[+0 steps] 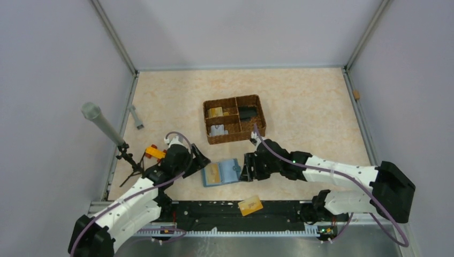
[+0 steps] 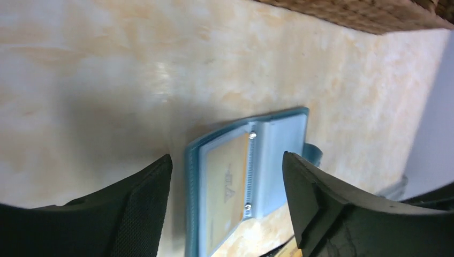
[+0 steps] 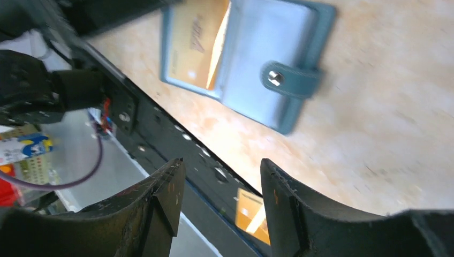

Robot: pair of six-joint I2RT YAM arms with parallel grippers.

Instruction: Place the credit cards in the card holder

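Observation:
The blue card holder (image 1: 230, 170) lies opened flat on the table between my two grippers. Its left half carries a gold card (image 1: 213, 173), seen in the left wrist view with a fold and snaps beside it; the right half looks bare, with a snap strap at its edge. My left gripper stands open at the holder's left end, nothing held. To the right, my right gripper is open and empty. Another gold card (image 1: 250, 205) lies off the table's front edge, over the dark strip.
A brown woven basket (image 1: 235, 137) with compartments stands behind the holder, containing cards and a dark item. An orange toy (image 1: 155, 152) sits beside the left arm. The table's right and back areas are free.

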